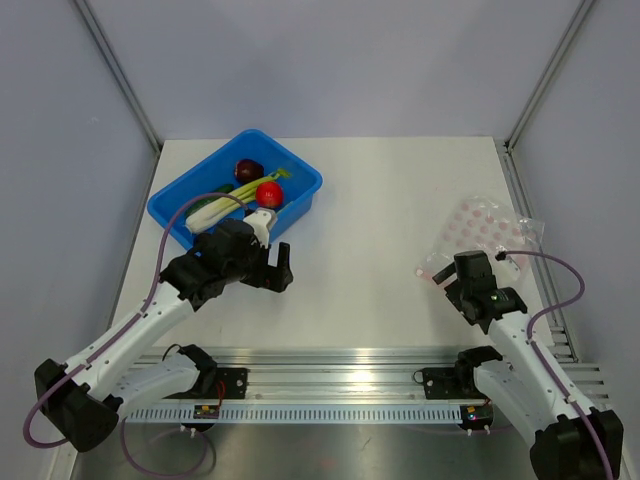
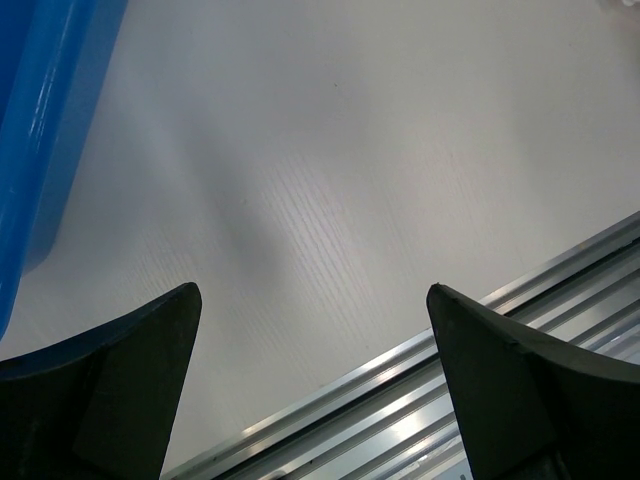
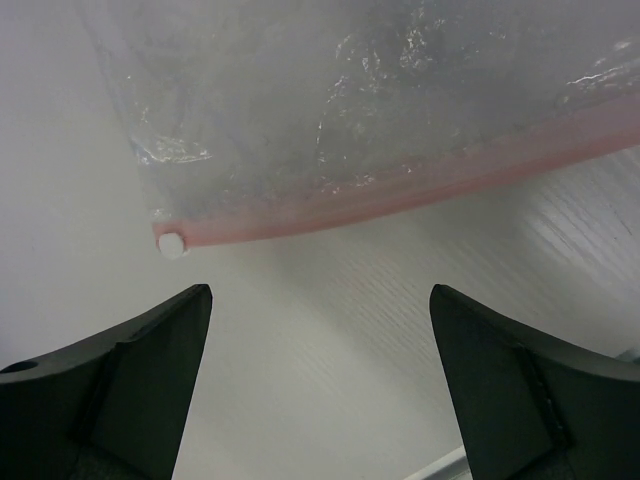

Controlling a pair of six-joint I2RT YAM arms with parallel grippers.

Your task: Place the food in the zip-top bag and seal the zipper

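On the right of the table lies a clear zip top bag (image 1: 475,225) with pink dots, flat and with no food seen in it. Its pink zipper strip (image 3: 380,208) carries a white slider (image 3: 171,245) at the left end in the right wrist view. My right gripper (image 1: 446,282) hangs open at the zipper edge, nothing between its fingers. In the left bin are a long pale-green vegetable (image 1: 232,203), a red round food (image 1: 269,194), a dark round food (image 1: 248,170) and a dark green one (image 1: 207,203). My left gripper (image 1: 280,268) is open and empty, in front of the bin.
The blue bin (image 1: 304,208) stands at the back left, its side close to the left gripper in the left wrist view. Bare white table (image 1: 370,240) spreads between the arms. A metal rail (image 1: 340,362) runs along the front edge.
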